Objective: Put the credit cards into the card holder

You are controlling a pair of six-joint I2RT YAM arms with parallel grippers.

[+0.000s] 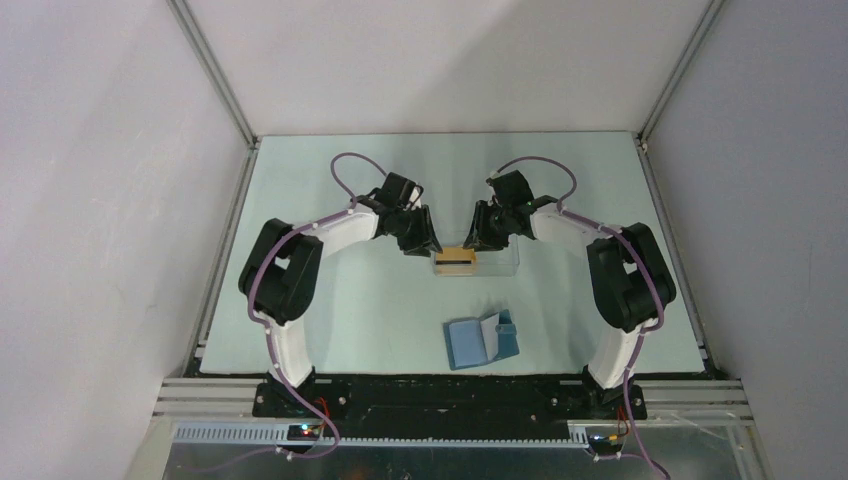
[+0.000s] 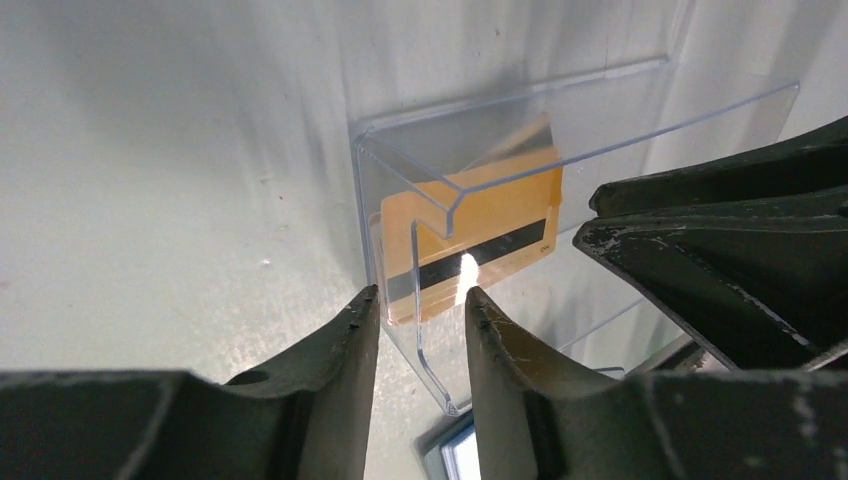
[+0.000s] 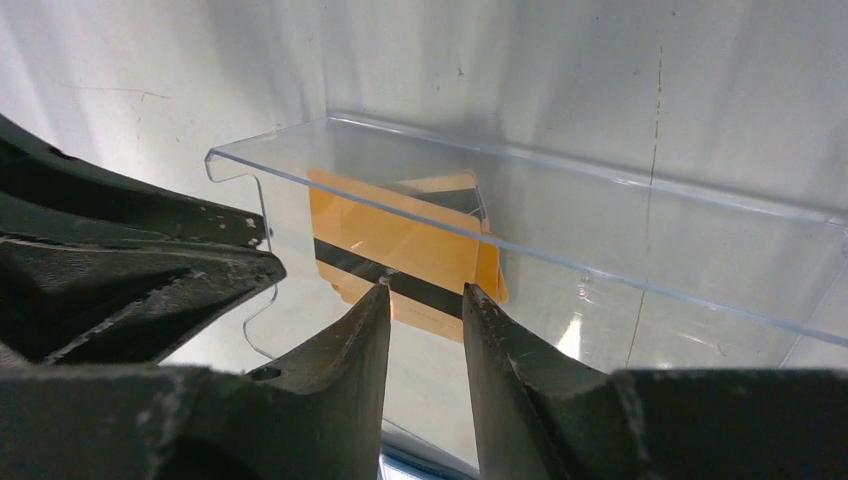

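The clear plastic card holder (image 2: pixel 640 115) lies at the middle of the table. Orange cards with a black stripe (image 1: pixel 455 262) rest inside it, towards its left end. In the right wrist view, one card (image 3: pixel 400 250) overlaps another, whose corner sticks out behind it. My left gripper is open at the holder's left end, its fingertips close to the front wall and nothing gripped. Above the cards' right end, my right gripper stands part open, with a gap between its fingers. Whether those fingertips touch a card, I cannot tell.
A blue case with a white flap (image 1: pixel 481 340) lies open near the table's front edge, in front of the holder. Both grippers are close together over the holder. Bare table (image 1: pixel 330 320) extends to the left and right.
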